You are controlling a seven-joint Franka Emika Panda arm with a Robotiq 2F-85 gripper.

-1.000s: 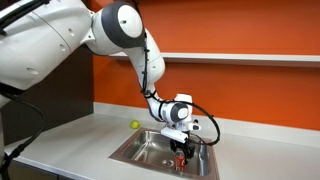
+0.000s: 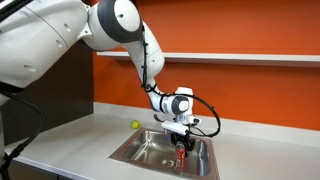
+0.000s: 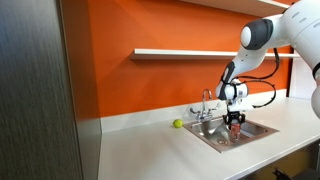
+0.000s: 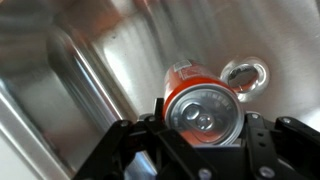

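Over the sink basin (image 2: 153,150), my gripper (image 2: 181,153) is shut on a red can (image 2: 181,159). In the wrist view the can's round silver end (image 4: 203,117) faces the camera, with a strip of its red side (image 4: 187,77) beyond it. The dark fingers (image 4: 125,128) stand on either side of the can, and the gripper covers part of it. In exterior view 2 the red can (image 3: 236,129) shows below the gripper. Whether it touches the basin floor is hard to tell.
A round drain (image 4: 245,76) lies in the basin near the can. The faucet (image 3: 206,99) rises behind the sink. A yellow-green round object (image 3: 178,123) sits on the counter (image 3: 150,150), which is otherwise clear to the left. A white shelf (image 2: 230,59) runs along the orange wall.
My arm and gripper have risen slightly over the last second, and the can appears slightly higher with them.
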